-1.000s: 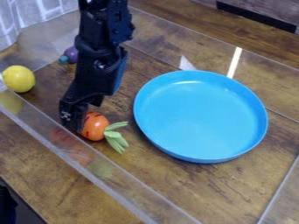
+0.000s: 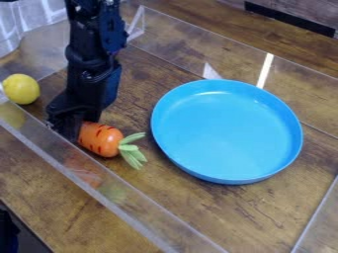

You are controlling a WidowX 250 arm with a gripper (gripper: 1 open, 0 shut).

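Observation:
My dark gripper point(image 2: 74, 123) reaches down at the left of the wooden table, shut on the orange toy carrot point(image 2: 103, 139) at its blunt end. The carrot lies low beside the clear plastic wall, its pale green leaves pointing right. The fingertips are partly hidden against the carrot.
A large blue plate point(image 2: 224, 131) takes up the right middle. A yellow lemon point(image 2: 20, 89) sits at the far left. Clear plastic walls border the work area. Bare wood shows at the back and in front of the plate.
My gripper and arm have shifted to the left, and more of the carrot now shows. The purple object seen a second ago at the back left is now hidden.

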